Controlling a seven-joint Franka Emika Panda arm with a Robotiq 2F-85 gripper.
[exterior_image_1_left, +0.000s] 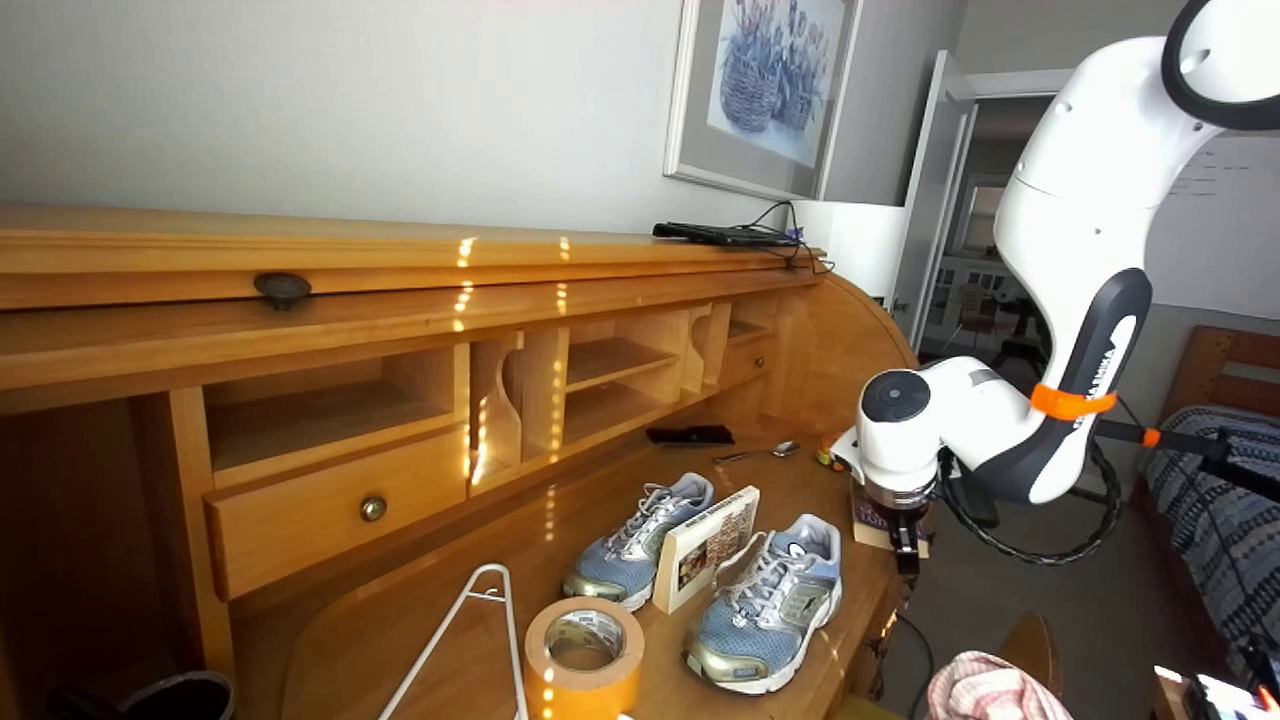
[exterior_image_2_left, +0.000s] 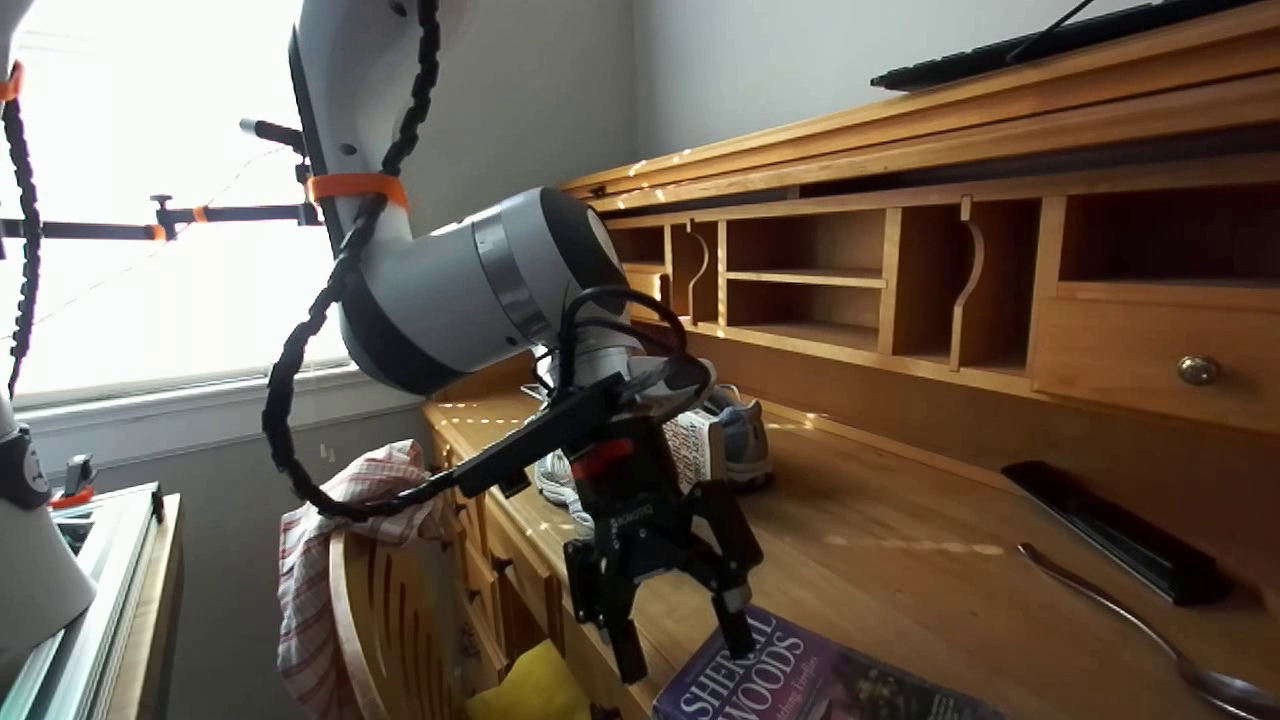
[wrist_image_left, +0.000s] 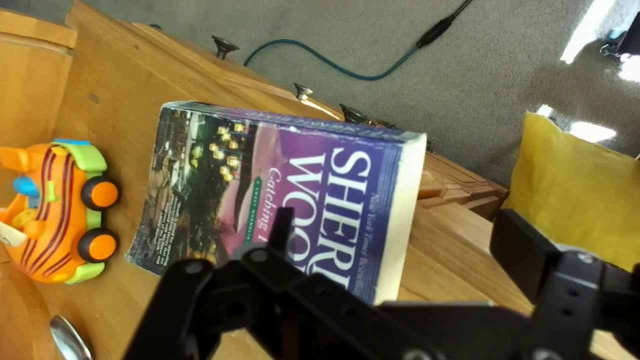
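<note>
A thick purple paperback lies flat on the desk close to its front edge; its lettered end also shows in exterior view 2 as a purple book. Above that end hangs my gripper, fingers apart and pointing down. In the wrist view one finger overlaps the cover, while the other finger sits beyond the book, past the desk edge. Nothing is between them. From exterior view 1 the gripper partly hides the book.
An orange toy car and a spoon lie beside the book. Grey-blue shoes, a framed picture and a tape roll stand farther along the desk. A yellow cushion is below the edge.
</note>
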